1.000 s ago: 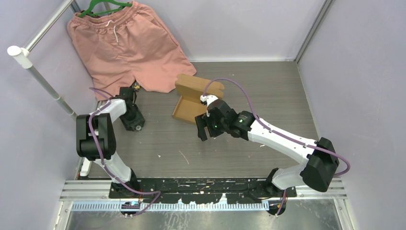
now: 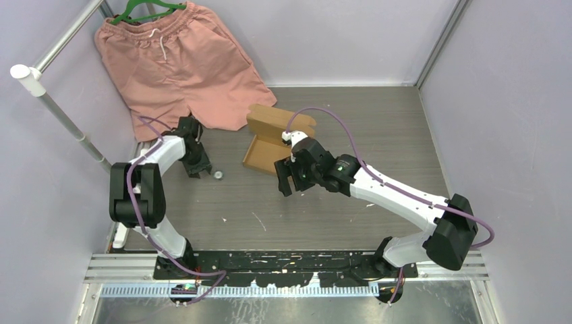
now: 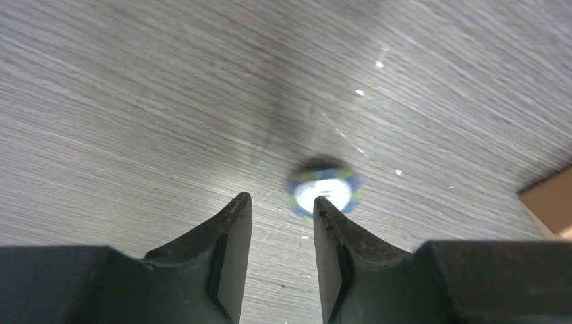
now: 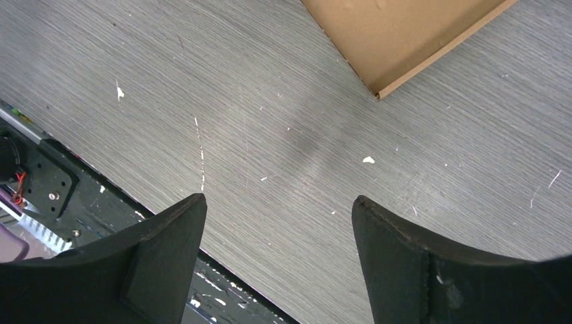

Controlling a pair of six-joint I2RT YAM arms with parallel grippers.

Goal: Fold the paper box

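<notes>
The cardboard box (image 2: 260,154) sits on the table with its lid raised at the back; a corner shows in the right wrist view (image 4: 398,40). My right gripper (image 2: 287,177) is open and empty just in front of it. My left gripper (image 2: 199,169) is at the left, beside a small round disc (image 2: 218,175) in the air. In the left wrist view that disc (image 3: 322,191) is blurred, just beyond the fingertips, which stand a little apart; whether anything is between them is unclear.
Pink shorts (image 2: 175,74) on a green hanger fill the back left, beside a white rail (image 2: 61,118). The table (image 2: 364,115) is bare at the back right, with walls around it and a dark front edge.
My left gripper has risen and shifted slightly right and toward the back, and the small disc now shows apart from it, farther right than before. The right arm and box look unchanged.
</notes>
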